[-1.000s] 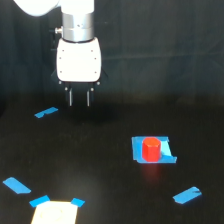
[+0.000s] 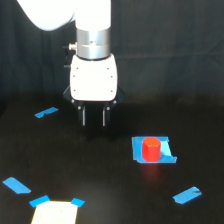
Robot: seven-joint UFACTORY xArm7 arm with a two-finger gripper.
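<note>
A small red block point(image 2: 151, 149) stands within a patch of blue tape point(image 2: 137, 149) on the right half of the dark table. To the left of it and farther back, my gripper point(image 2: 94, 117) hangs pointing down from the white arm point(image 2: 93, 78). Its two dark fingers point(image 2: 83, 115) are spread apart, with only dark background visible between them. Gripper and block are well apart in the view.
A cream-coloured flat piece point(image 2: 55, 213) is partly cut off at the bottom left edge, with blue tape point(image 2: 39, 201) by its corner. More tape strips point(image 2: 17, 185) mark the table at the left and right. The middle of the table looks clear.
My gripper has moved right and lower in the view, its fingers still apart. The red block and the tape have stayed in place.
</note>
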